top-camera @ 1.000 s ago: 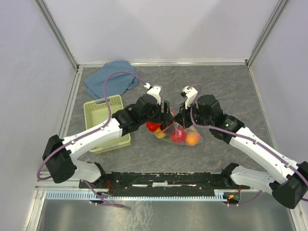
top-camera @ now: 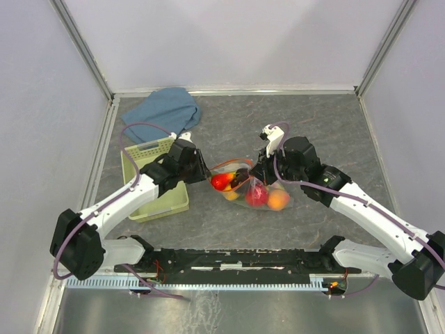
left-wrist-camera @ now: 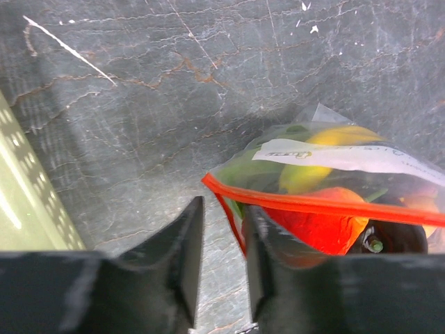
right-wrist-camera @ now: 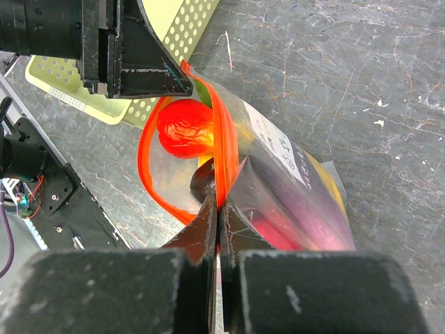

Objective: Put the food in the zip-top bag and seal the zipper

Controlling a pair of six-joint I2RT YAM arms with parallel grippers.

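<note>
The clear zip top bag (top-camera: 240,198) lies mid-table with its orange-rimmed mouth (right-wrist-camera: 221,132) gaping. Inside are a red pepper (right-wrist-camera: 186,129), a dark item that looks like an eggplant (top-camera: 240,177), a yellow item (left-wrist-camera: 306,177), a red round fruit (top-camera: 256,195) and an orange one (top-camera: 278,199). My right gripper is shut on the near part of the orange rim. At the rim's other corner, my left gripper has its fingers part open, with the orange corner showing at the gap between them; the fingers do not grip it.
Left of the bag stands a light green basket (top-camera: 174,202), empty where it shows, partly under my left arm. A blue cloth (top-camera: 163,111) lies at the back left. Bare table surrounds the bag's right and back sides.
My left gripper has moved left from over the bag's mouth near the right gripper to the rim's left corner, its fingers now closer together. The right arm and the bag have stayed in place.
</note>
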